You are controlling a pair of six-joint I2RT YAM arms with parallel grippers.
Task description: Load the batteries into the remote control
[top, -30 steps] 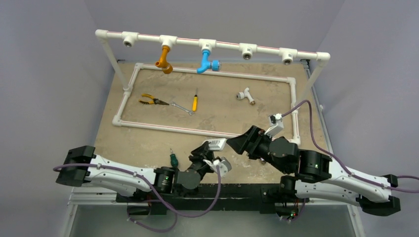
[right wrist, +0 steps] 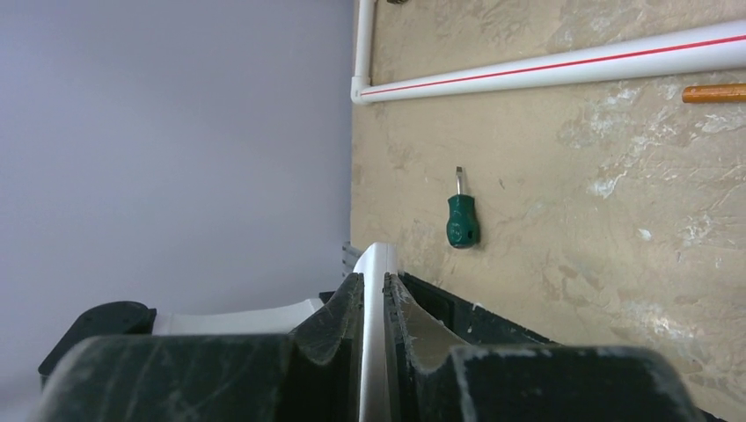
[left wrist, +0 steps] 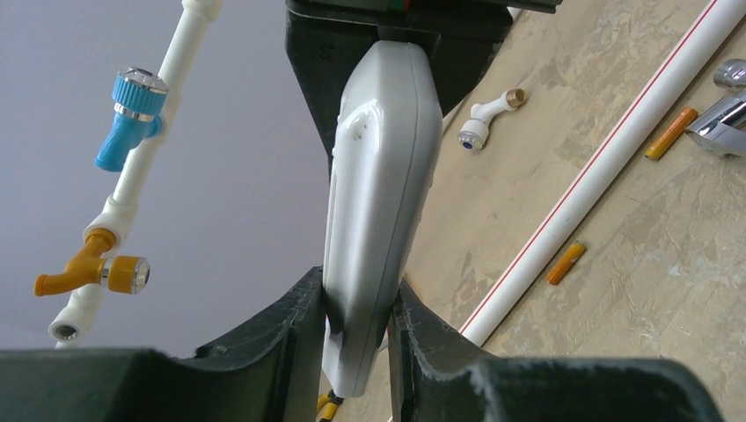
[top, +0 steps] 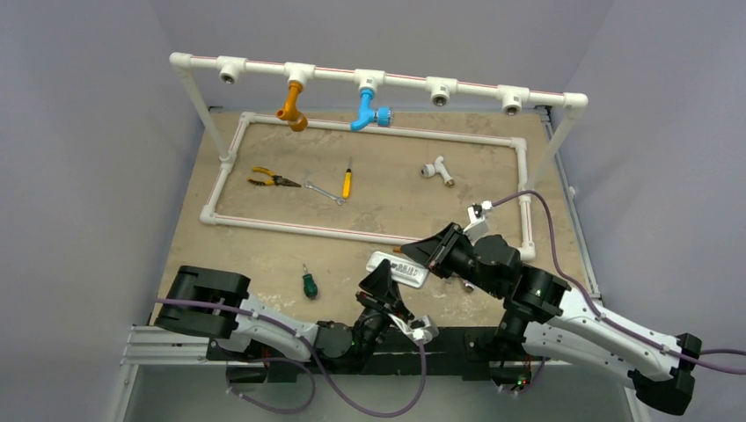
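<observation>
The white remote control (top: 398, 271) (left wrist: 383, 158) is held up in my left gripper (top: 380, 280), shut on it. My right gripper (top: 413, 251) is at the remote's other end; a white strip of it (right wrist: 376, 255) shows between the fingertips, and whether they grip it is unclear. Two small yellow-orange batteries (left wrist: 566, 264) lie on the table beside the pipe in the left wrist view. One of the batteries also shows in the right wrist view.
A green screwdriver (top: 310, 283) lies on the near table (top: 220, 255). The pipe frame (top: 299, 229) encloses pliers (top: 274, 179), a wrench (top: 324, 192) and a white fitting (top: 438, 170). Chrome fittings (left wrist: 717, 127) lie at the right. The pipe rack stands at the back.
My left arm has moved rightward, turning the remote so more of its face shows from above. My right gripper has shifted slightly left and tilted, now overlapping the remote's end.
</observation>
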